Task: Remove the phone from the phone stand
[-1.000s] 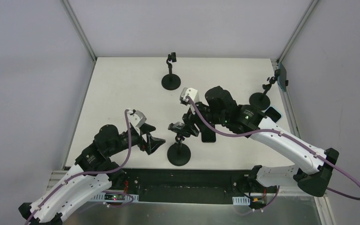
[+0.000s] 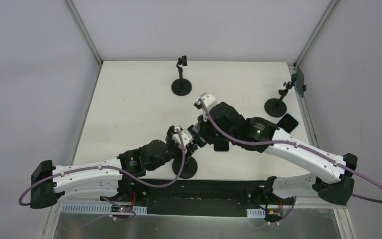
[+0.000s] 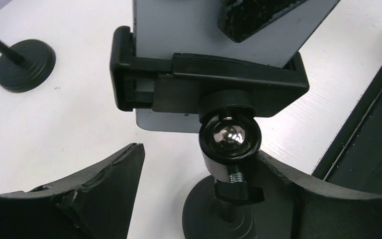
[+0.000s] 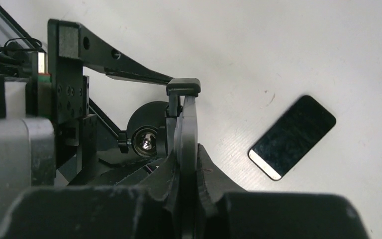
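Observation:
The front phone stand [image 2: 189, 169] stands at the table's front centre; its ball joint [image 3: 230, 135] shows close in the left wrist view. A grey phone [image 3: 176, 25] [image 4: 188, 129] sits in its clamp [image 3: 238, 79]. My left gripper is at the stand's neck below the clamp, part open, its fingers either side of the joint. My right gripper is shut on the phone, which shows edge-on between its fingers in the right wrist view. In the top view both grippers and most of the phone are hidden by the arms.
A stand [image 2: 181, 87] is at the back centre; another [image 2: 275, 107] at the right holds a phone [image 2: 300, 82]. A loose phone [image 4: 292, 137] lies beside the front stand, another [image 2: 287, 123] at the right edge. The left of the table is clear.
My left arm has moved right onto the front stand, whose base shifted slightly left. The right arm has shifted slightly.

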